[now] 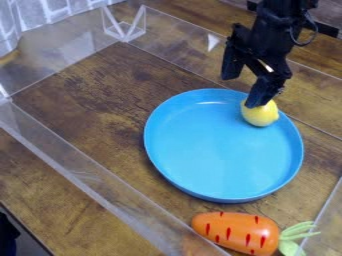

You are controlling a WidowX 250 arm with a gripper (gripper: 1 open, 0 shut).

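Observation:
The black robot gripper [243, 84] hangs over the back right rim of a blue plate [214, 154], its fingers open and pointing down. A yellow round object [262, 116] lies on the plate at its back right, just in front of and below the fingers, with none of it seen held between them.
An orange toy carrot [241, 230] with green leaves lies in front of the plate at the bottom right. Clear plastic barriers run along the back left and the left front. The brown wooden surface [94, 90] left of the plate is free.

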